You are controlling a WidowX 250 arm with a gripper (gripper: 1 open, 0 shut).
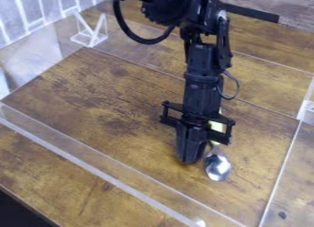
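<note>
The black arm reaches down from the top centre, and its gripper (189, 152) is low over the wooden surface (86, 102), its tips at or near the wood. The gripper looks shut, with nothing visible between its fingers. A metal spoon (218, 168) lies just right of the fingertips, bowl toward the front. A pale yellow-green object (218, 127) lies behind the gripper on the right, mostly hidden by it.
Clear plastic walls edge the work area at left, front and right. A white bracket (92, 33) stands at the back left. The left half of the wood is bare.
</note>
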